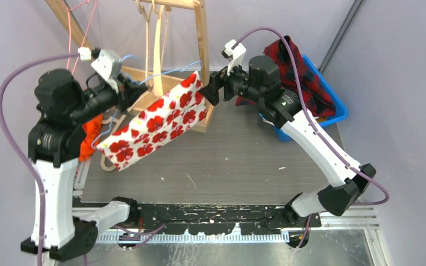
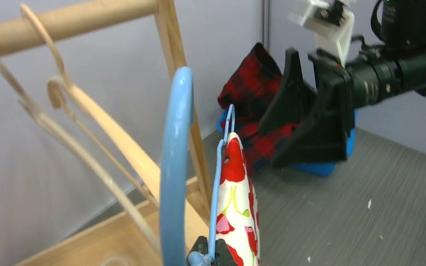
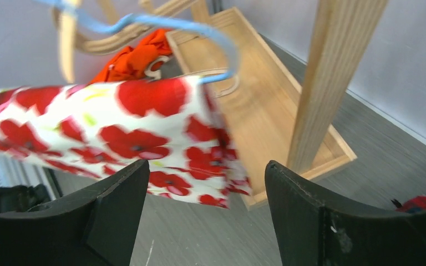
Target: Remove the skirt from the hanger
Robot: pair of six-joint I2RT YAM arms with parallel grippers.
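Note:
A white skirt with red flowers [image 1: 155, 124] hangs on a blue hanger [image 2: 175, 166], out in front of the wooden rack [image 1: 202, 39]. My left gripper [image 1: 130, 91] is shut on that hanger, whose hook rises large in the left wrist view. My right gripper [image 1: 213, 86] stands open at the skirt's right end, with nothing between its fingers; in the right wrist view the skirt [image 3: 133, 144] lies just beyond its fingertips, somewhat blurred.
Wooden hangers [image 2: 105, 133] hang on the rack behind. A blue bin [image 1: 333, 111] with red plaid cloth stands at the back right. Orange cloth [image 3: 138, 61] lies at the left. The floor in front is clear.

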